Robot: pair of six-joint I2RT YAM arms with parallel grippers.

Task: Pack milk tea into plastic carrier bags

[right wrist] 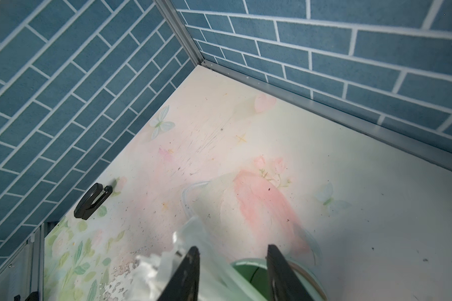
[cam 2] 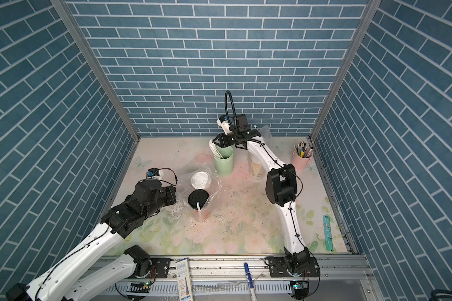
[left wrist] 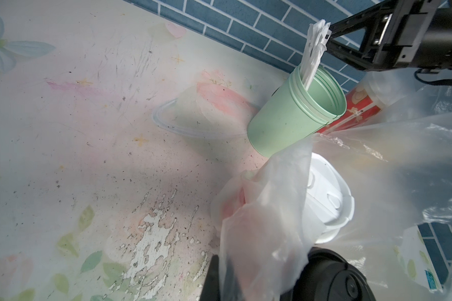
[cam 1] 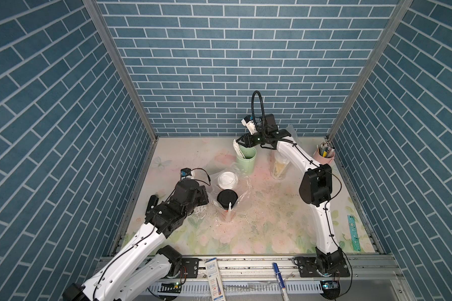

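At the table's middle, a clear plastic bag point(cam 1: 245, 186) surrounds a cup with a white lid point(cam 1: 228, 180) and one with a black lid point(cam 1: 227, 198). My left gripper point(cam 1: 206, 196) is shut at the bag's left side. In the left wrist view, thin bag film point(left wrist: 266, 225) rises from between its fingers. Behind stands a green cup point(cam 1: 246, 163) with white-wrapped straws point(left wrist: 314, 50) leaning out. My right gripper is part open at the straw tops, its fingers apart with white wrapping between and beside them; a firm hold does not show.
Another bagged drink cup point(cam 1: 279, 166) stands right of the green cup under the right arm. A pink pen cup point(cam 1: 324, 156) is at the back right, a black stapler point(right wrist: 93, 200) at the left edge, a teal ruler point(cam 1: 354, 232) at the right. The front right table is free.
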